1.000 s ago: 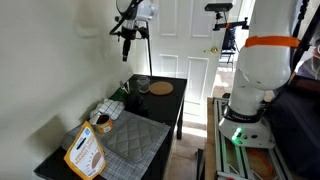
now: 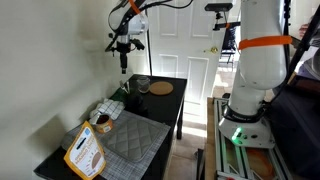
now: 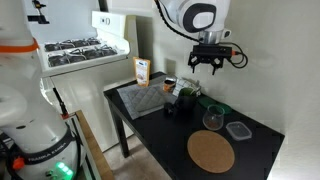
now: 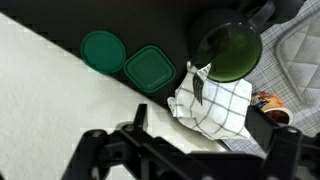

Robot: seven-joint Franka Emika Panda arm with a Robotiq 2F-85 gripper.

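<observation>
High above the dark table, my gripper [image 3: 204,69] points down, open and empty. Its spread fingers frame a white checked cloth [image 4: 208,108] lying well below in the wrist view. Beside that cloth is a dark green pot or mug [image 4: 228,48], its inside visible from above. A round green lid [image 4: 103,51] and a square green lid [image 4: 150,68] lie next to each other near the wall. Part of a jar with an orange label [image 4: 272,103] shows by the right finger.
A grey quilted mat [image 2: 138,138] covers the near table end, with an orange-and-white box [image 2: 85,156] standing upright beside it. At the other end are a glass bowl [image 3: 213,119], a clear container [image 3: 239,131] and a round brown board [image 3: 211,151]. The wall runs close behind.
My gripper has come down somewhat and shifted slightly left in exterior view 1. The things on the table have stayed put.
</observation>
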